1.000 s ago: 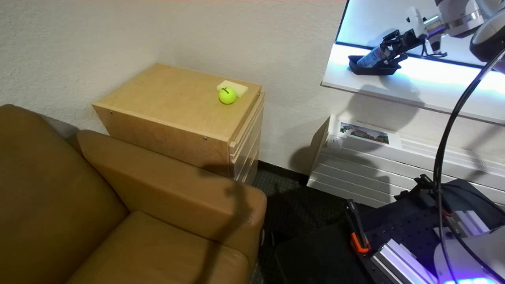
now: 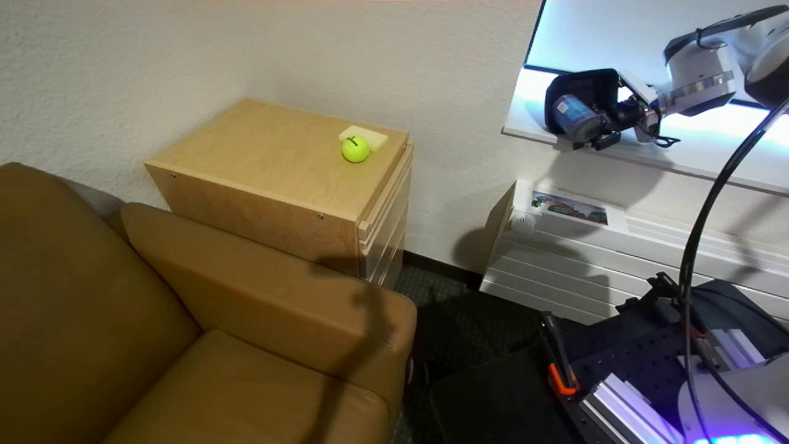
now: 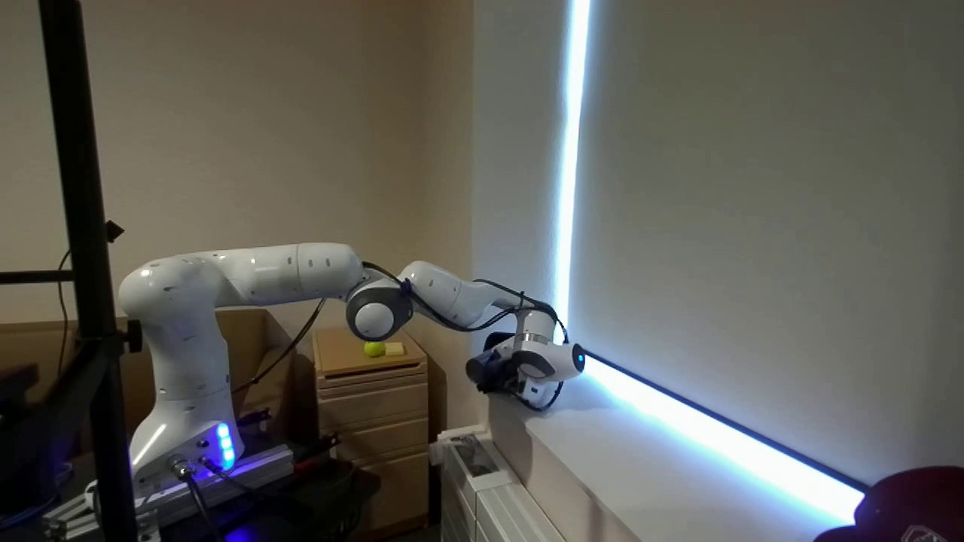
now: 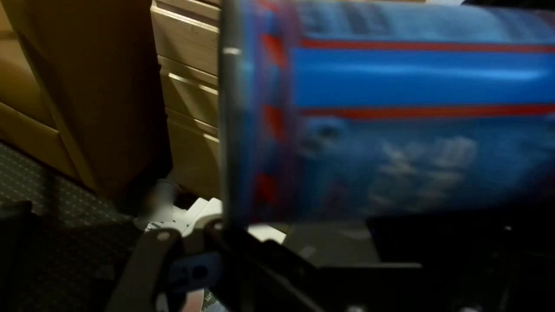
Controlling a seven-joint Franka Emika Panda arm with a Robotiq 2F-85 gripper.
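A blue can (image 2: 577,118) with red stripes is held sideways beside the windowsill, with my gripper (image 2: 606,129) shut on its end. A black tray (image 2: 588,81) stands tipped up on edge right behind the can; whether the two touch, I cannot tell. Seen close in the wrist view, the blue can (image 4: 416,78) fills the upper right, slightly blurred. Dark gripper parts (image 4: 151,260) show below it, while the contact itself is hidden. From the other side, the gripper (image 3: 506,375) hangs low by the sill's far end, its fingers hard to make out.
The white windowsill (image 3: 614,452) is largely bare. Beneath it stands a radiator (image 2: 562,255) with a picture on top. A wooden cabinet (image 2: 259,163) carries a yellow-green ball (image 2: 355,149) and a pale sponge (image 2: 375,138). A brown sofa (image 2: 281,266) stands beside it.
The tray, earlier flat on the sill with the can over it, now stands tipped on edge. My gripper and the can have turned and shifted down in exterior view 1.
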